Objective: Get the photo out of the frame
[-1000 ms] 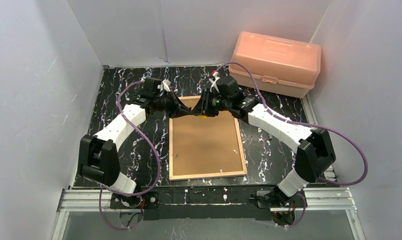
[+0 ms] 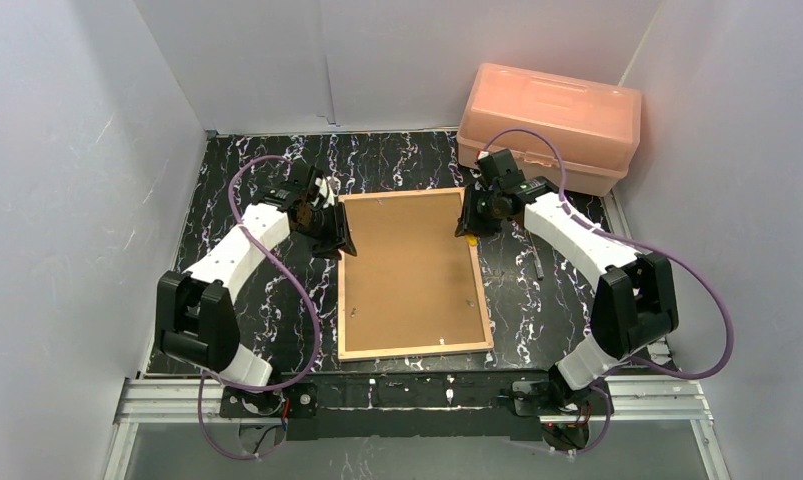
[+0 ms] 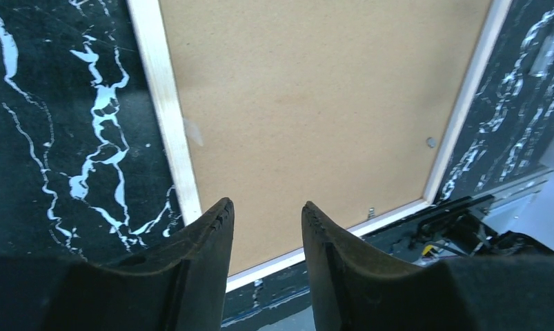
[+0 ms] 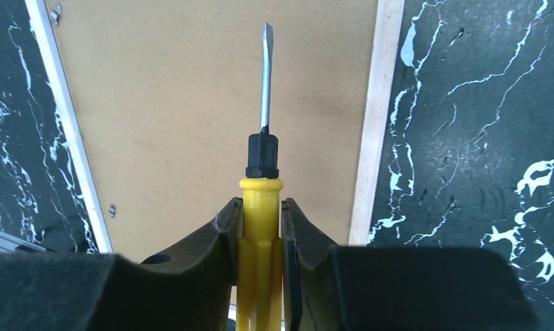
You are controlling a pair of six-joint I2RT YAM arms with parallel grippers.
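Note:
The frame (image 2: 415,353) lies back side up on the dark table, its wooden border around a brown backing board (image 2: 412,275). Small metal tabs show along the board's edges. No photo is visible from this side. My right gripper is shut on the yellow handle of a screwdriver (image 4: 259,234), its blade (image 4: 266,76) pointing away over the board. In the top view that gripper hovers by the frame's right border. The left gripper is open and empty, above the left border.
A closed pink box (image 2: 549,115) stands at the back right. A thin grey object (image 2: 537,262) lies on the table right of the frame. The lower half of the frame is free of arms, but they stretch over the table on both sides of it.
The right gripper has moved away from the left one, to the right, carrying the screwdriver. My left gripper has opened and drawn back slightly. The frame has stayed where it was.

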